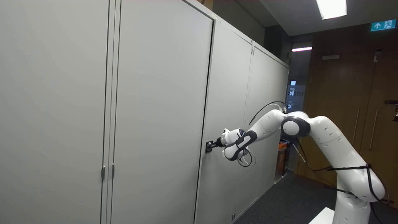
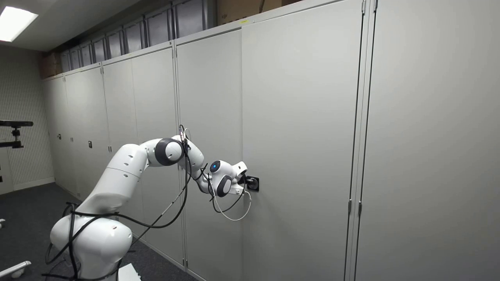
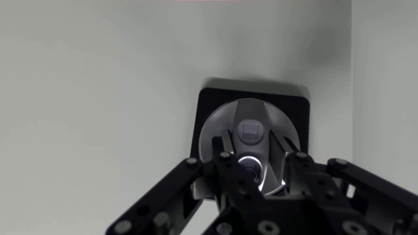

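Note:
A tall grey cabinet door (image 1: 226,93) carries a black square plate (image 3: 217,96) with a round silver dish set in it. Across the dish runs a grey turn handle (image 3: 250,111), upright in the wrist view, with a lock cylinder (image 3: 250,166) at its lower part. My gripper is shut on this handle, one finger on either side of it. From outside, the gripper (image 1: 213,145) meets the plate near the door's edge; the handle itself is mostly covered there. The door stands slightly proud of its neighbour, the wide grey door (image 2: 300,117).
More grey cabinet doors (image 2: 206,103) stretch along the wall on both sides. Cables (image 2: 164,224) hang loosely from the arm. An orange-topped bin (image 1: 281,155) stands at the far end of the row. Dark carpet (image 1: 272,209) lies clear before the cabinets.

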